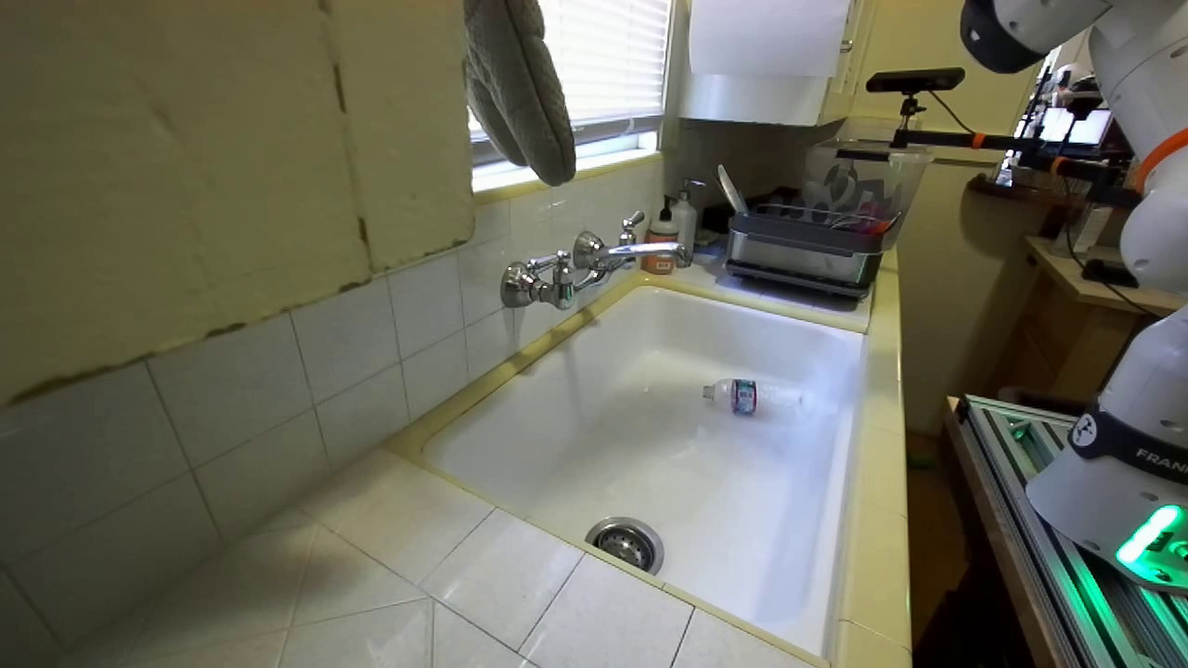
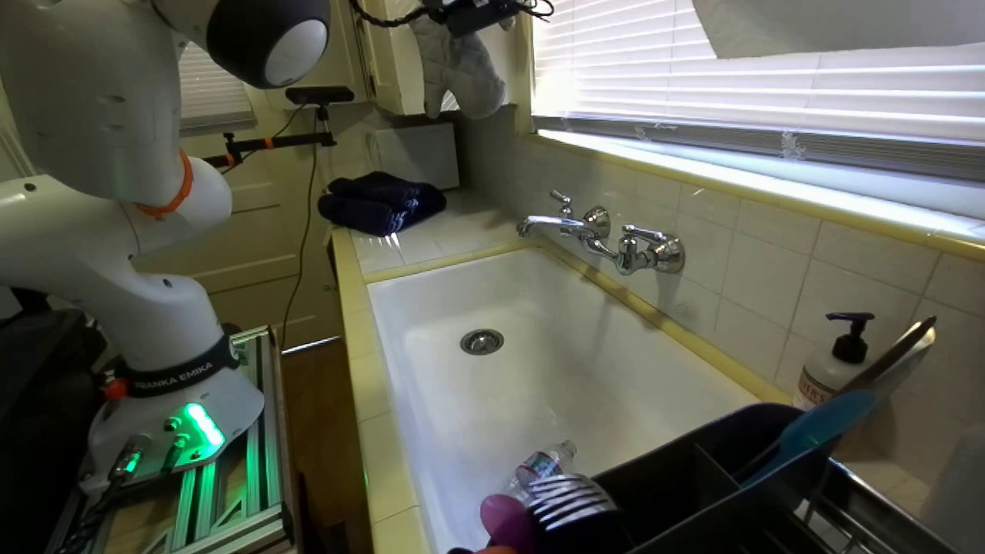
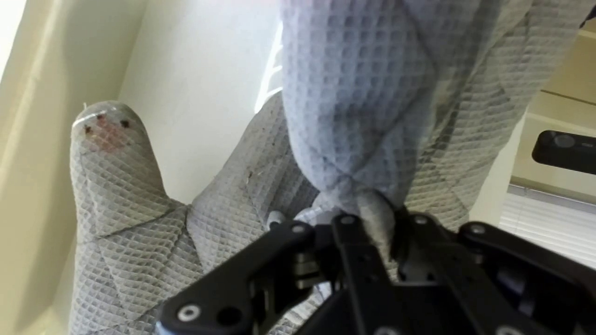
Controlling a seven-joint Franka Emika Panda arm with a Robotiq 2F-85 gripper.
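A grey quilted oven mitt hangs in the air in front of the window, beside the yellow cabinet edge. In the second exterior view the same mitt dangles high beyond the sink, under the dark gripper parts at the top edge. My gripper is shut on the grey fabric, which bunches up between its fingertips. Quilted folds fill much of the wrist view, one tip bearing a reddish patch and dark dots. Whether these folds are one mitt or two I cannot tell. The first exterior view leaves my gripper out.
A clear bottle lies in the white sink. Chrome taps project from the tiled wall. A dish rack stands at one end; dark blue cloth lies on the opposite counter. Bare tiled counter shows in front.
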